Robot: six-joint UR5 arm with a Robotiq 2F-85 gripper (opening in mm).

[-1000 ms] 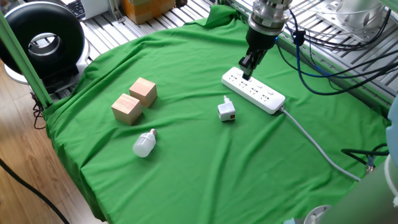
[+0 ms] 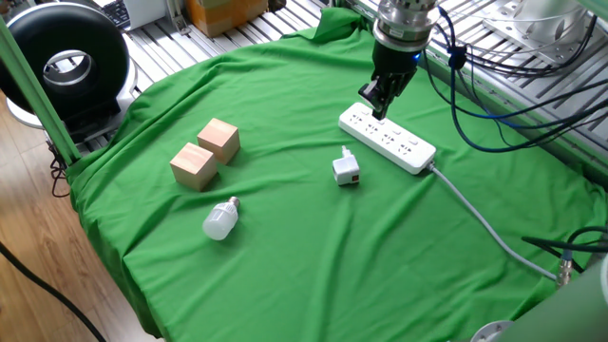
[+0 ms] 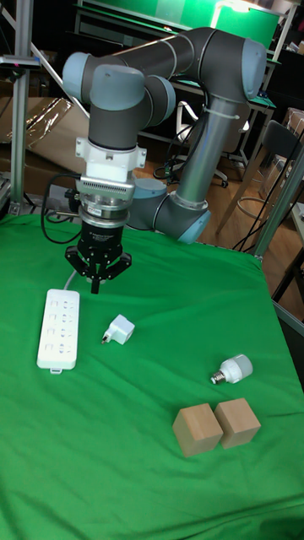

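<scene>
My gripper (image 3: 95,289) points down, its fingertips drawn together and nothing visible between them. In exterior view 1 the gripper (image 2: 380,115) overlaps the far edge of a white power strip (image 2: 387,139); in exterior view 3 it appears above the cloth, beside the far end of the strip (image 3: 58,328). A white plug adapter (image 2: 346,169) lies on the cloth close by, apart from both, its prongs towards the strip (image 3: 107,338). A white light bulb (image 2: 220,219) lies on its side. Two wooden blocks, the nearer one (image 2: 194,167) and the farther one (image 2: 219,140), stand close together.
A green cloth (image 2: 285,275) covers the table, wrinkled, with clear room in its middle and front. The strip's grey cord (image 2: 484,222) runs towards the lower right. Dark cables (image 2: 459,100) hang beside the arm. A black ring-shaped object (image 2: 104,47) stands off the cloth.
My gripper has turned about its vertical axis, a side of it now showing more. It has shifted only slightly. Strip, adapter, bulb and blocks have stayed in place.
</scene>
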